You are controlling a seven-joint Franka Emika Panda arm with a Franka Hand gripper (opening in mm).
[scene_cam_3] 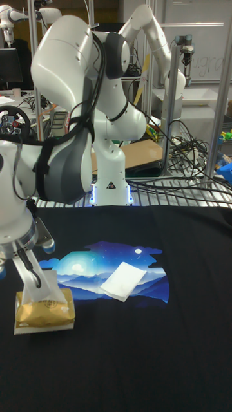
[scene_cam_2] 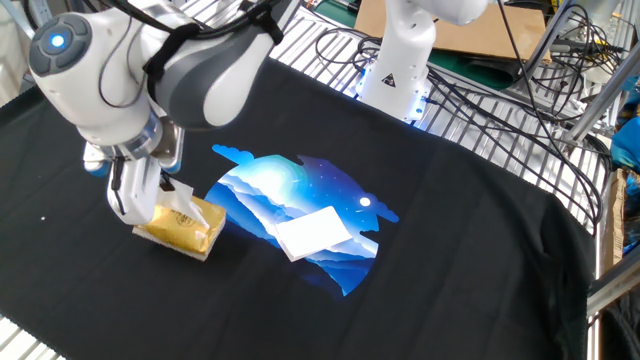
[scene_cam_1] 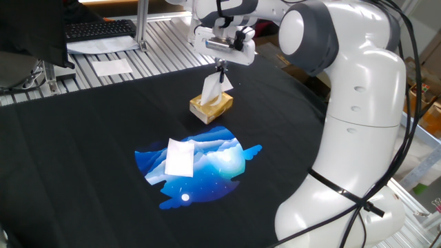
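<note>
A gold tissue pack (scene_cam_1: pixel 200 114) lies on the black cloth, with a white tissue (scene_cam_1: pixel 209 89) standing up out of its top. My gripper (scene_cam_1: pixel 221 77) is above the pack, its dark fingertips shut on the upper part of that tissue. The tissue's lower end is still in the pack's opening. Seen from the opposite side, the pack (scene_cam_2: pixel 190 235) sits under the hand, and the hand hides most of the fingers. In exterior view 3 the pack (scene_cam_3: pixel 45 312) is at the left, below the wrist.
A folded white tissue (scene_cam_1: pixel 180 158) lies flat on a blue night-mountain picture (scene_cam_1: pixel 220 165) beside the pack. Black cloth (scene_cam_1: pixel 69 179) is bare around them. A keyboard (scene_cam_1: pixel 100 30) and papers lie on the slatted metal surface beyond the cloth.
</note>
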